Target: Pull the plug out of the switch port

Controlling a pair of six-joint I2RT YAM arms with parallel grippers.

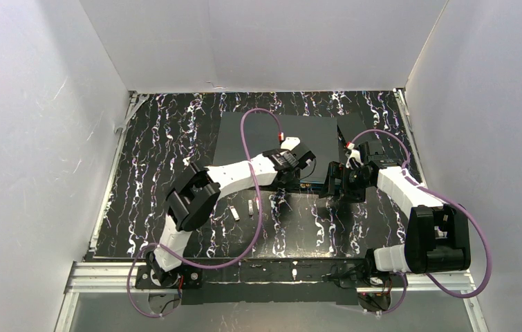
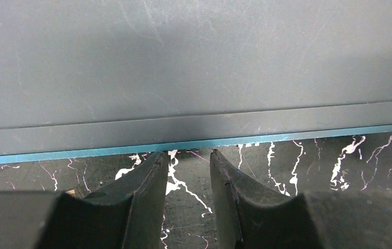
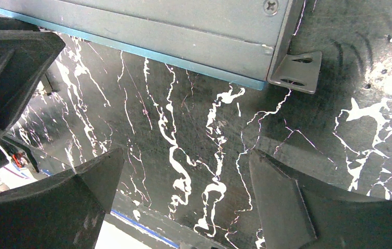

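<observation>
The switch (image 1: 320, 142) is a flat dark grey box lying across the table, its port side towards the front. My left gripper is at its front edge, the fingers part open, with only table showing between the fingertips. Below the blue front rim (image 2: 204, 143) the port face is hidden from the left wrist view. A small silver piece (image 3: 46, 85) shows beside the left gripper in the right wrist view; I cannot tell whether it is a plug. My right gripper stands wide open and empty near the switch's right front corner.
Two small light modules (image 1: 234, 213) lie on the table in front of the switch. A metal mounting ear (image 3: 298, 72) juts from its right end. The purple hose (image 1: 258, 207) of the left arm loops over the work area. The front table is mostly clear.
</observation>
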